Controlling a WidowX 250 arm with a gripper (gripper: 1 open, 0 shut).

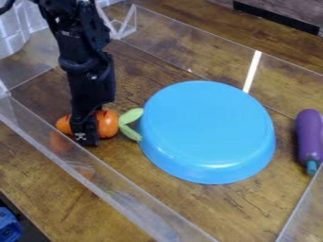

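The black gripper [86,121] reaches down at the left of the camera view, its fingertips low at an orange carrot toy [106,122] with pale green leaves [127,123]. The fingers are around the carrot, partly hiding it; whether they grip it I cannot tell. The carrot lies on the wooden floor of a clear-walled bin, its leaves beside a large blue round dome [206,128].
A purple toy eggplant [309,137] lies at the right. Clear walls run along the left and front. Bare wood [202,52] is free behind the blue dome and in front of it.
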